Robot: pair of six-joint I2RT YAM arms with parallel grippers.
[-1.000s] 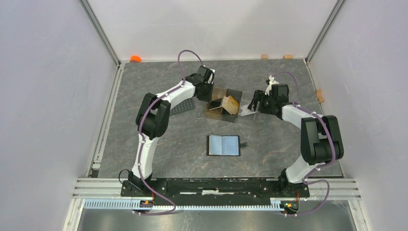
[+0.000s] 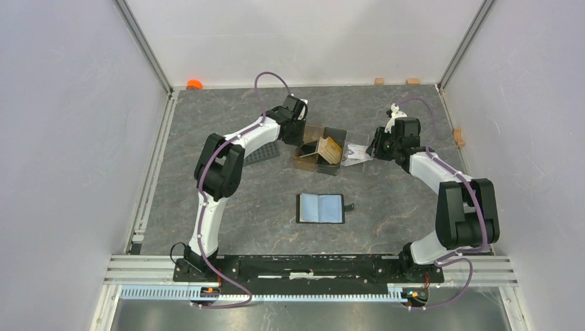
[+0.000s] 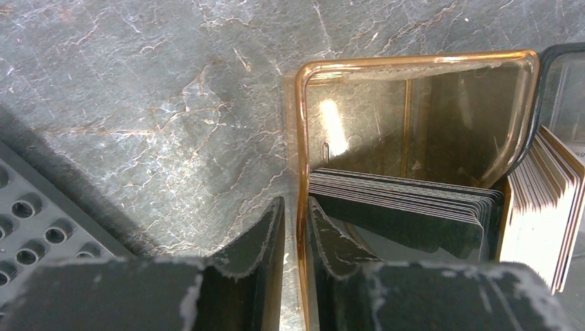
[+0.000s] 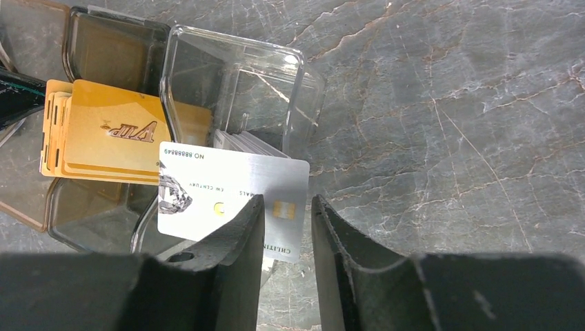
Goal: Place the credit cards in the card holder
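Note:
The card holder (image 2: 321, 208), dark-edged with pale blue inside, lies spread flat at the front centre. My left gripper is shut on the rim of an amber box (image 3: 302, 138); black cards (image 3: 407, 207) lean inside it. Gold cards (image 4: 127, 131) stand tilted in the middle box. A silver-white card (image 4: 207, 189) lies slanted over the front of the clear box (image 4: 234, 45), with more white cards (image 4: 248, 141) behind it. My right gripper has its fingers apart. The silver card's chip end shows between them, with a gap to the right finger.
A grey studded plate (image 2: 262, 153) lies left of the boxes, partly under the left arm. The boxes stand side by side in a row. Bare table surrounds the card holder and extends to the right of the clear box.
My right arm has moved slightly right and its fingers look closer together than before. The white card shows more and sits a little higher. My left arm stays still.

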